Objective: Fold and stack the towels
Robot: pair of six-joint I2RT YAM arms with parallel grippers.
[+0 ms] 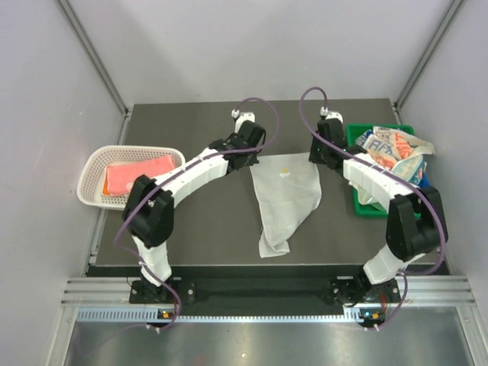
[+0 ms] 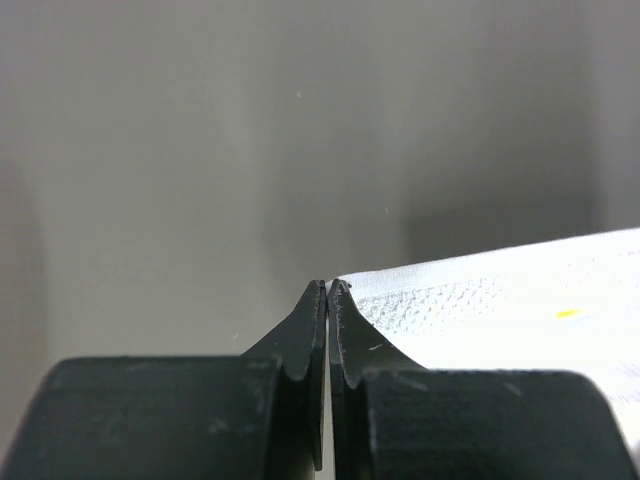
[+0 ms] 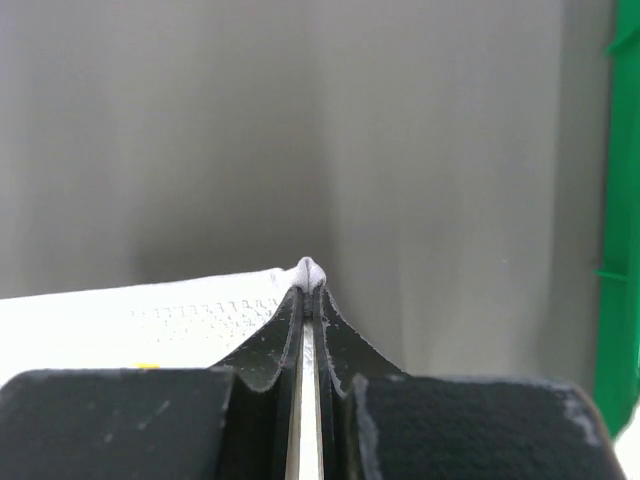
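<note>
A white towel (image 1: 284, 202) with a small yellow mark hangs by its far edge between both grippers, its near end lying on the dark table. My left gripper (image 1: 255, 162) is shut on the towel's far left corner; in the left wrist view the hem of the towel (image 2: 480, 285) runs right from the fingertips. The far right corner is pinched by my right gripper (image 1: 313, 161). In the right wrist view a small tuft of the towel (image 3: 240, 300) pokes up at the shut fingertips. The top edge is stretched nearly straight.
At the left stands a white basket (image 1: 90, 171) holding a folded coral towel (image 1: 139, 175). A green bin (image 1: 371, 210) at the right holds several crumpled towels (image 1: 396, 156). Bare table (image 1: 217, 229) lies left of the white towel and behind it.
</note>
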